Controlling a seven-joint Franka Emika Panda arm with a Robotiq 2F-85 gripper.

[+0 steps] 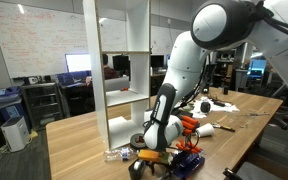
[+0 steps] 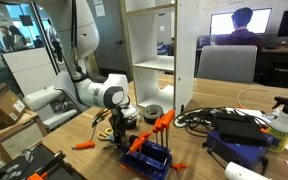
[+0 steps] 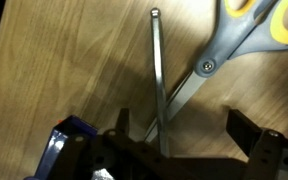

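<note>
My gripper is open in the wrist view, pointing down close over the wooden table. A thin metal rod lies on the wood and runs down between the spread fingers. Beside it are scissors with grey and yellow handles, their blades crossing towards the rod's lower end. The gripper is low at the table in exterior view 2, left of a blue bin. What lies directly under it is too small to make out there.
Orange-handled tools stick out of the bin. A white shelf unit stands behind the arm. On the right are a spray bottle and a black case. Bare tabletop shows left of the shelf.
</note>
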